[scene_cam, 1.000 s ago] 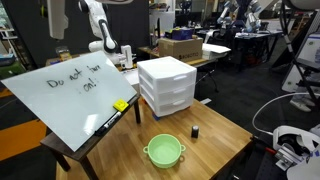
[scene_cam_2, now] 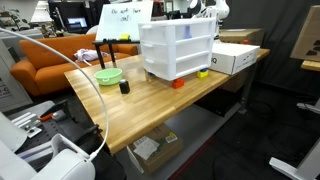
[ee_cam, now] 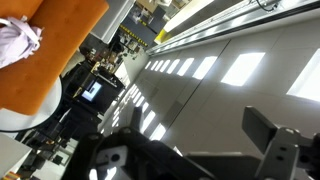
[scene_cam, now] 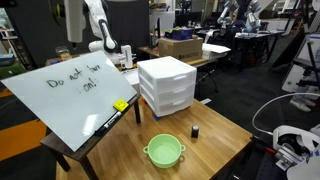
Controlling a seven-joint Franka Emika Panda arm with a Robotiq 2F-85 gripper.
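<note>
Tilted up toward the ceiling lights, the wrist view shows my gripper with its two dark fingers wide apart and nothing between them. On the wooden table a light green bowl (scene_cam: 164, 151) sits with no contents visible. To its right stands a small black object (scene_cam: 194, 131), apart from it. Behind them is a white drawer unit (scene_cam: 167, 85). A whiteboard (scene_cam: 80, 95) with handwriting leans at the left, a yellow object (scene_cam: 120, 105) at its lower right edge. No table object shows in the wrist view.
A small red block (scene_cam_2: 178, 84) and a yellow one (scene_cam_2: 203, 74) are by the drawer unit's base. A closed white box (scene_cam_2: 232, 58) stands behind. The table's front part is bare. An orange sofa (scene_cam_2: 70, 48) is beyond the table.
The pale curved arm part along the top of exterior view 1 has moved mostly out of view. Objects on the table have not moved.
</note>
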